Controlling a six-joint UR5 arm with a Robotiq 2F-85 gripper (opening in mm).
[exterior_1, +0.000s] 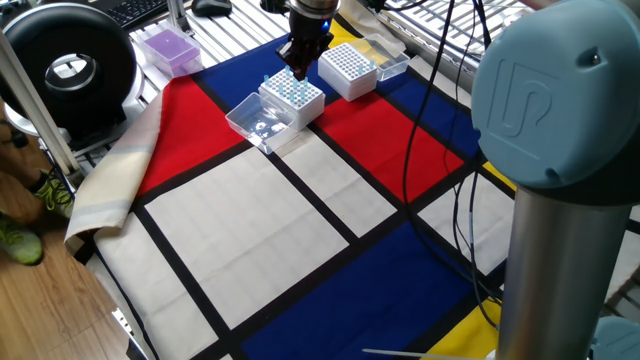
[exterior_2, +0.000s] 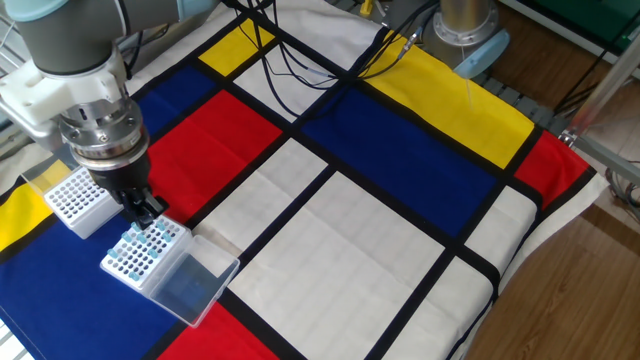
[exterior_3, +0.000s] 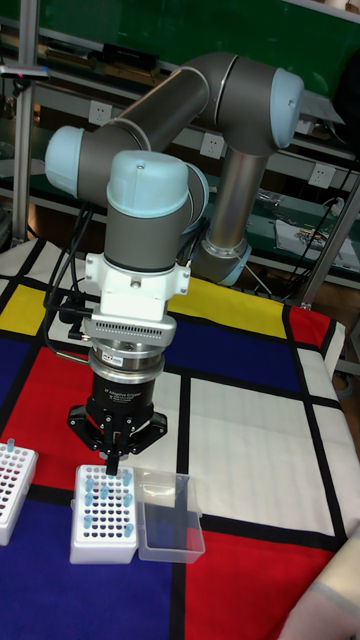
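A white tip rack (exterior_3: 103, 551) with its clear lid (exterior_3: 170, 517) folded open holds several pale blue tips (exterior_2: 135, 276) standing in scattered holes. Directly over this rack, at its back edge in the third exterior view, is my black gripper (exterior_3: 113, 466), pointing down. Its fingers look close together, low among or just above the tips. Whether a tip is between them cannot be made out. Beside it stands a second white rack (exterior_1: 348, 80), also with an open clear lid (exterior_1: 385, 55); most of its holes look empty, and one blue tip (exterior_3: 11, 442) shows at its edge.
A purple-topped clear box (exterior_1: 171, 50) stands apart on the slatted surface. Black cables (exterior_1: 408, 180) hang by the arm. The cloth (exterior_2: 330, 265) with coloured blocks is bare over its wide middle, and one edge (exterior_1: 125, 175) is folded over.
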